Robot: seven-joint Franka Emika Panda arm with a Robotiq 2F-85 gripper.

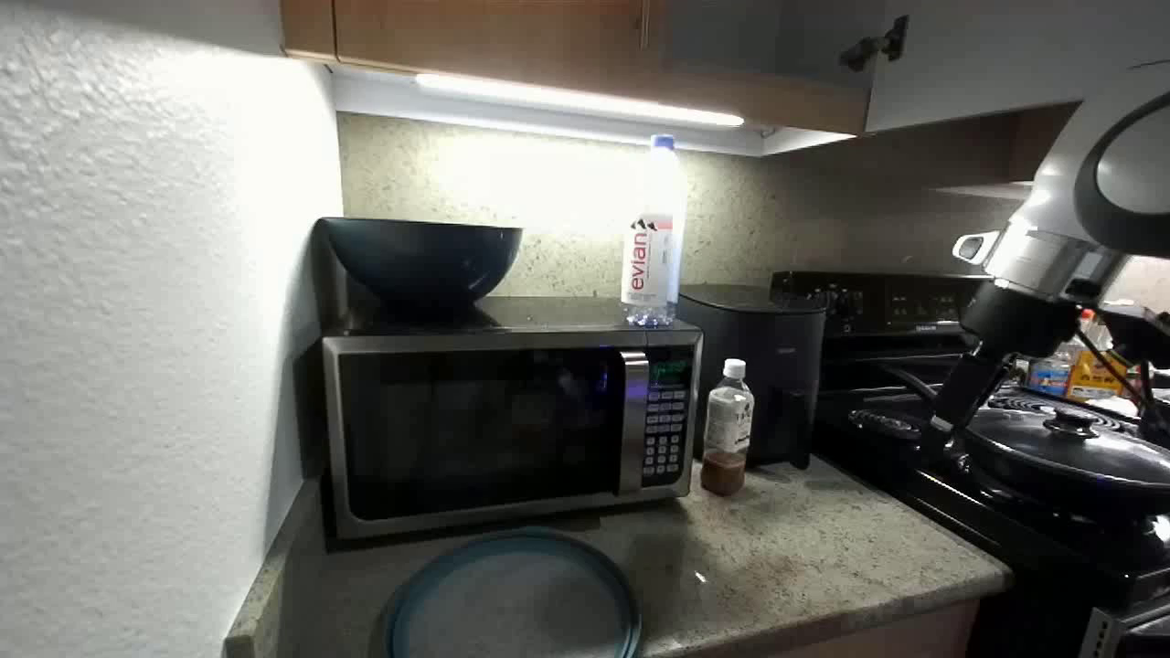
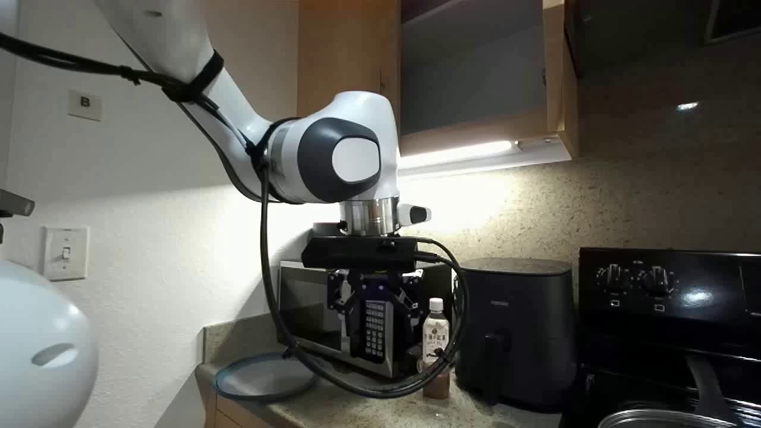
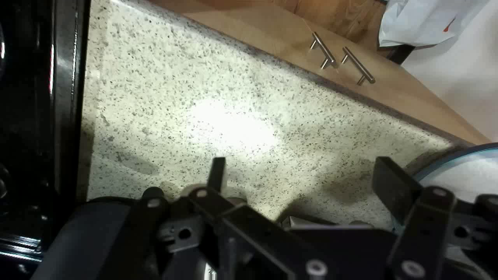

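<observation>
My gripper is open, its two fingers wide apart with bare speckled counter [image 3: 154, 88] showing between them. In exterior view 2 the gripper [image 2: 376, 335] points downward in front of the microwave [image 2: 307, 292]. A small bottle with a white cap and brown drink [image 1: 726, 433] stands upright on the counter, between the microwave and the black air fryer [image 1: 762, 378]. On top of the microwave are a dark bowl [image 1: 428, 263] and a tall evian bottle [image 1: 654, 247]. The microwave door is shut.
A round blue-rimmed lid or tray [image 1: 526, 537] lies on the counter before the microwave. The stove [image 2: 663, 321] holds a covered pan [image 1: 1069, 450]. A cabinet above stands open. A cable [image 2: 265, 235] loops beside the gripper. The counter's front right is clear.
</observation>
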